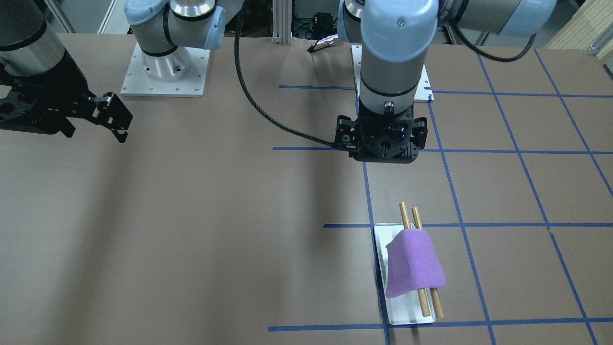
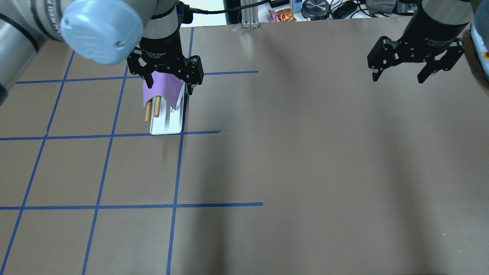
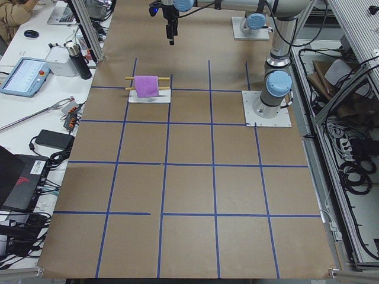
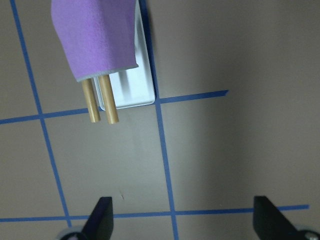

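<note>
A white tray [image 1: 402, 307] lies on the grid-marked table, with two wooden sticks [image 1: 424, 304] along it and a purple cloth [image 1: 414, 261] draped over them. My gripper [image 1: 380, 141] is raised well above the table behind the tray in the front view; in the top view it overlaps the cloth [image 2: 162, 89]. In the left wrist view the cloth [image 4: 95, 37] and stick ends [image 4: 109, 100] lie at upper left, and the fingers stand wide apart over bare table, with nothing between them.
A second black gripper [image 2: 412, 55] hangs at the side, apart from the tray. Arm bases on white plates [image 3: 266, 115] stand along one edge. The rest of the table [image 2: 298, 160] is clear.
</note>
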